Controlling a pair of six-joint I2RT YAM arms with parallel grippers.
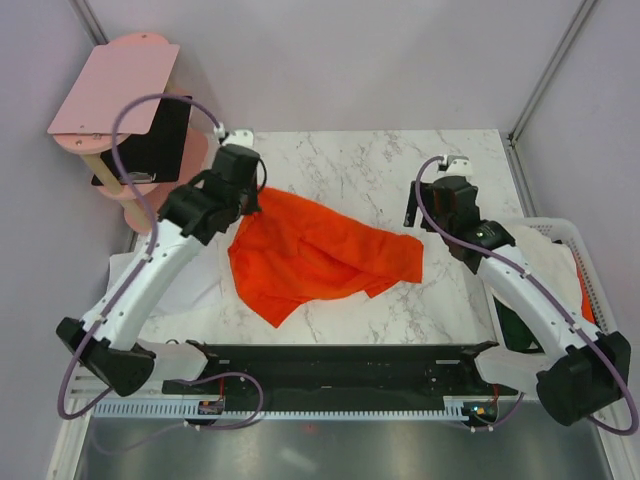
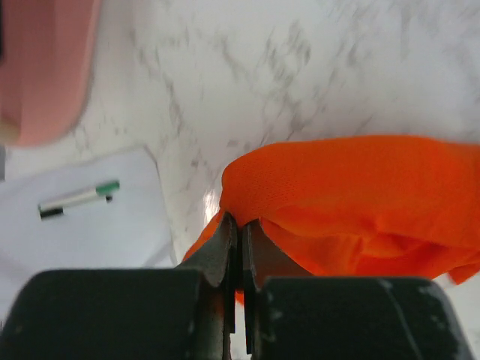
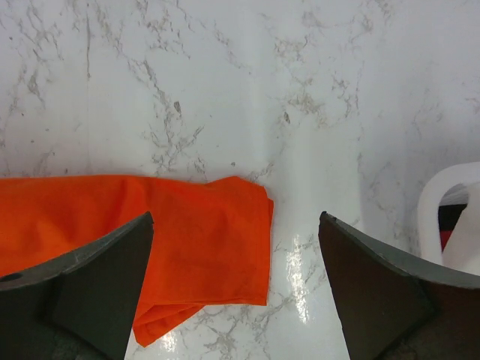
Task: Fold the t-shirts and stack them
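An orange t-shirt (image 1: pixel 310 245) is spread crumpled across the middle of the marble table, its right end lying flat in the right wrist view. Its upper left corner is pinched by my left gripper, which is shut on the orange cloth (image 2: pixel 300 176); a fold of it rises to the fingertips. My right gripper stands open over the shirt's right end (image 3: pixel 217 240), nothing between its fingers. A folded white cloth (image 1: pixel 180 290) lies at the table's left side, partly hidden by my left arm; a green-and-white marker (image 2: pixel 79 196) rests on it.
At the right edge a white basket (image 1: pixel 575 235) holds white, orange and dark green cloth. A pink shelf-like stand (image 1: pixel 115 90) rises at the back left, close to my left arm. Bare table (image 1: pixel 350 160) shows behind the shirt.
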